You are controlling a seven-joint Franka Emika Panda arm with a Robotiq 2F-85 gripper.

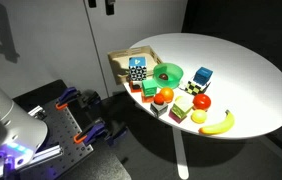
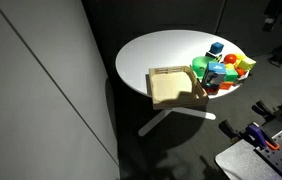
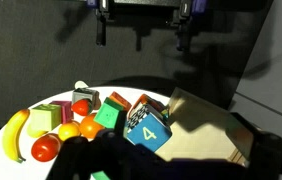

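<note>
My gripper stands open in the wrist view, high over the dark floor by the table's edge, with nothing between its fingers. It also shows at the top of exterior view 1, well above the table. Toys crowd one side of the round white table: a blue block with a 4 (image 3: 149, 131), a green block (image 3: 107, 114), a yellow banana (image 1: 218, 124), a red tomato (image 1: 202, 102) and an orange (image 1: 167, 94). Behind them sits a green bowl (image 1: 171, 72) with something dark red in it. Another blue block (image 1: 203, 75) is beside the bowl.
A shallow cardboard box (image 2: 171, 101), seemingly empty, lies beside the toys near the edge. Bare white tabletop (image 2: 161, 47) spreads behind it. Blue and orange clamps (image 1: 90, 132) stand on the robot's base, apart from the table.
</note>
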